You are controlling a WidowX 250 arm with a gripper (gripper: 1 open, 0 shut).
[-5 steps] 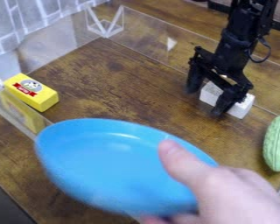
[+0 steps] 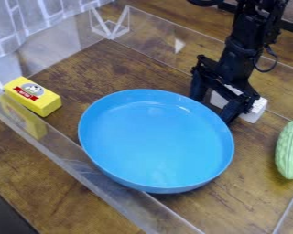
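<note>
My black gripper (image 2: 223,90) is low at the upper right, over a white object (image 2: 249,109) that its dark fingers and cables partly hide; whether it touches it cannot be told. Whether the gripper is open or shut is hard to make out among the dark parts. A large blue plate (image 2: 156,142) lies in the middle foreground, just left of and below the gripper.
A yellow box (image 2: 30,96) lies at the left. A green textured oblong (image 2: 289,148) sits at the right edge. Bare wood (image 2: 124,64) is free behind the plate. Clear plastic walls edge the workspace.
About a second ago a hand held the blue plate low in the foreground; now the plate lies flat nearer the gripper and the hand is gone. The arm has barely moved.
</note>
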